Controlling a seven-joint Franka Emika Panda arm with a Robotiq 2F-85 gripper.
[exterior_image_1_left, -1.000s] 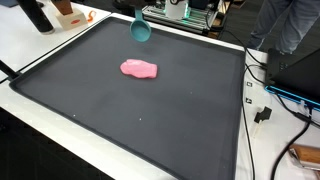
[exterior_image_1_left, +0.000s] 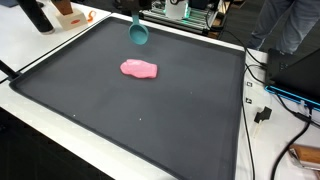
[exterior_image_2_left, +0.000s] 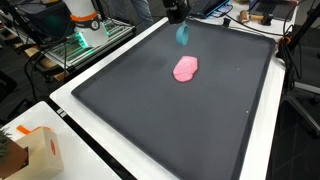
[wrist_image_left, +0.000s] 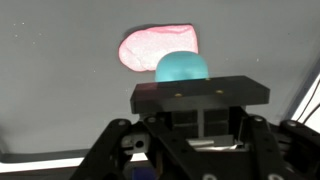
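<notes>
A teal scoop-like utensil (exterior_image_1_left: 138, 35) hangs from my gripper, which is shut on its upper part. In the second exterior view the utensil (exterior_image_2_left: 182, 35) points downward near the board's far side. Whether its lower end touches the board cannot be told. A crumpled pink cloth (exterior_image_1_left: 139, 69) lies flat on the dark board, a short way from the utensil. From the wrist, the teal end (wrist_image_left: 181, 66) overlaps the lower edge of the pink cloth (wrist_image_left: 158, 46). The fingers cover the grasped part.
The dark grey board (exterior_image_1_left: 140, 115) is otherwise bare, with wide free room around the cloth. White table edging (exterior_image_2_left: 110, 130) borders it. Brown and orange items (exterior_image_1_left: 68, 14) stand at the back left, beyond the board.
The teal utensil has shifted very slightly toward the pink cloth. The cloth lies where it was, and the grip looks the same.
</notes>
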